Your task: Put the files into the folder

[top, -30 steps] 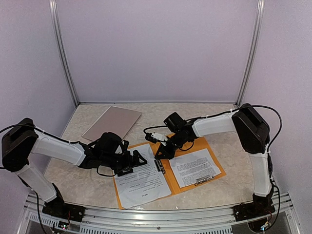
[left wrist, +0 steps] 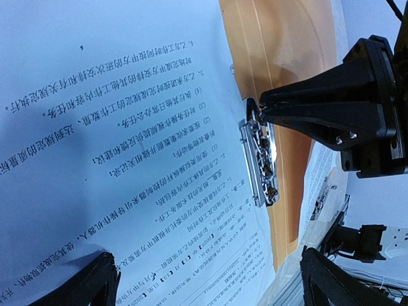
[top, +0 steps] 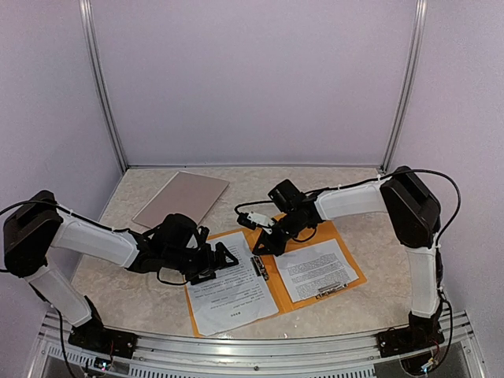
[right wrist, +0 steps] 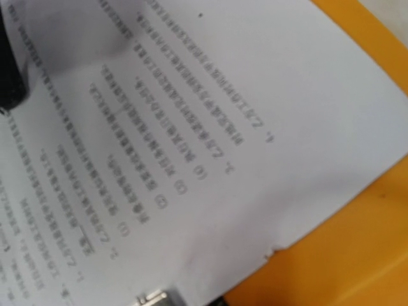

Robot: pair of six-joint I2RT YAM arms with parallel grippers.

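An open orange folder (top: pixel 311 303) lies on the table with printed sheets (top: pixel 232 295) on its left half and another sheet (top: pixel 313 268) under a clip on the right. My left gripper (top: pixel 213 268) is open over the left sheets, its fingers at the bottom corners of the left wrist view. My right gripper is shut, its tips at the top end of the metal clip (left wrist: pixel 260 166) beside the left sheets' edge; whether they touch it I cannot tell.
A pinkish board (top: pixel 181 197) lies at the back left of the table (top: pixel 126 299). The back middle and right edge of the table are mostly bare.
The right arm has shifted very slightly to the right since about a second ago. The left arm and the papers look unchanged.
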